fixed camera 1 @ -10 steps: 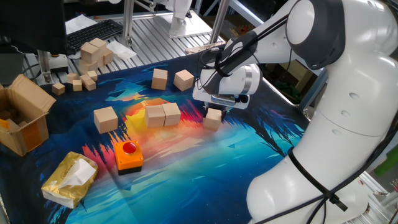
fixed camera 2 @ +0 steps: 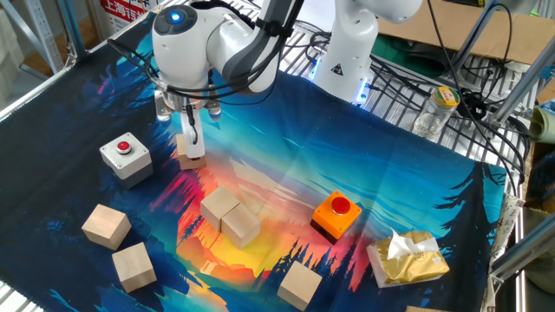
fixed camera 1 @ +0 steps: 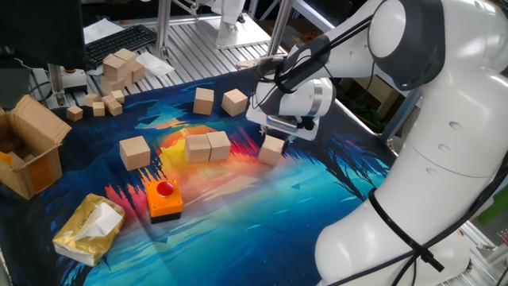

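My gripper point(fixed camera 1: 276, 140) is low over the table at the far right of the cloth, right at a wooden block point(fixed camera 1: 271, 151). In exterior view 2 the gripper's white housing is in front of that same block and partly covers it. Whether the fingers press on the block or only stand around it cannot be made out. Two more wooden blocks point(fixed camera 1: 208, 147) sit side by side, touching, at the middle of the cloth. A single block point(fixed camera 1: 135, 153) lies to their left, and two others point(fixed camera 1: 204, 101) are farther back.
An orange box with a red button point(fixed camera 1: 164, 200) and a gold tissue pack point(fixed camera 1: 90, 229) occupy the front left. A grey button box point(fixed camera 2: 127, 159) stands near the gripper. At the left edge is a cardboard box point(fixed camera 1: 36, 151). The blue front of the cloth is clear.
The gripper's hand has shifted and tilted slightly since about a second ago. The block beneath it looks slightly turned. Everything else stays in place.
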